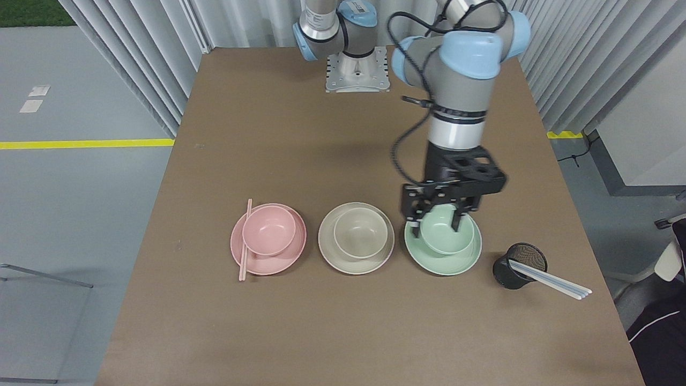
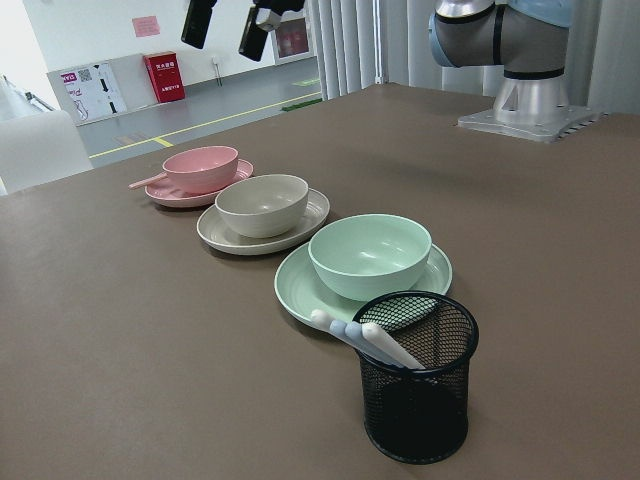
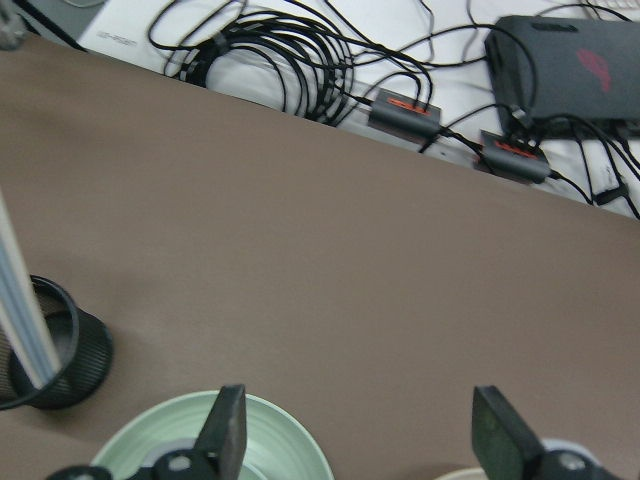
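Observation:
My gripper (image 1: 437,226) hangs open above the green bowl (image 1: 444,241) and its green plate (image 1: 450,264); in the left view its two black fingertips (image 2: 254,38) show high up, apart and empty. In the wrist view the two fingers (image 3: 228,430) stand wide apart. A beige bowl (image 1: 360,232) on a plate and a pink bowl (image 1: 268,229) on a plate line up to the left, pink chopsticks (image 1: 244,257) on the pink plate. At right, a black mesh cup (image 1: 505,273) holds several pale chopsticks (image 1: 558,283).
My own arm (image 1: 357,80) stands at the table's back. The table (image 1: 308,328) is clear in front and behind the dishes. Cables and boxes (image 3: 420,120) lie beyond the table edge in the wrist view.

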